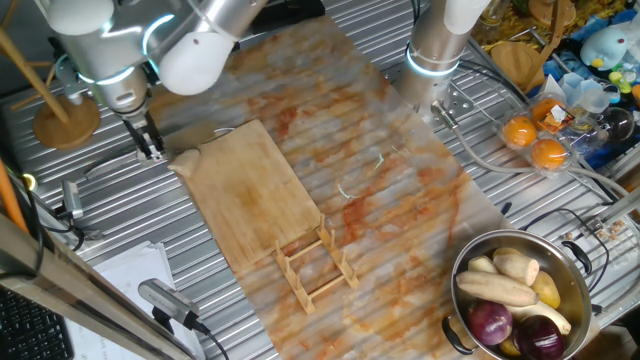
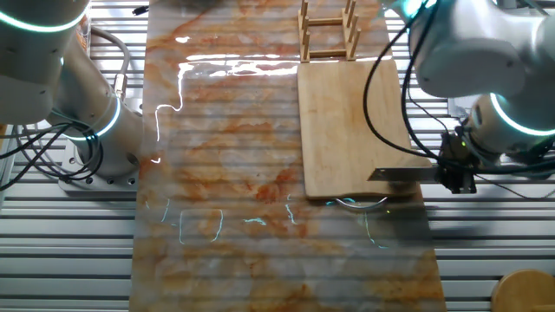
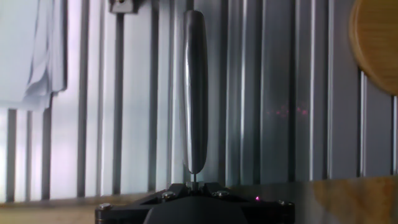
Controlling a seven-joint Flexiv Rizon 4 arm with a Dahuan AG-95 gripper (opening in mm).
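My gripper (image 1: 157, 155) is at the far left corner of the wooden cutting board (image 1: 250, 195), shut on a knife. In the wrist view, the silver handle (image 3: 196, 93) runs straight out from the fingers. A dark flat blade (image 2: 403, 174) reaches from the gripper over the board's edge in exterior view 2. A pale tan patch (image 1: 184, 161) shows beside the gripper; whether it is a food piece or a reflection in the blade, I cannot tell. The board's middle looks bare.
A small wooden rack (image 1: 316, 268) stands at the board's near end. A steel pot (image 1: 460, 285) of vegetables sits at the lower right. My arm's base (image 1: 432, 65) rises beyond the mat (image 1: 400, 215). Papers (image 1: 125, 290) lie at the left.
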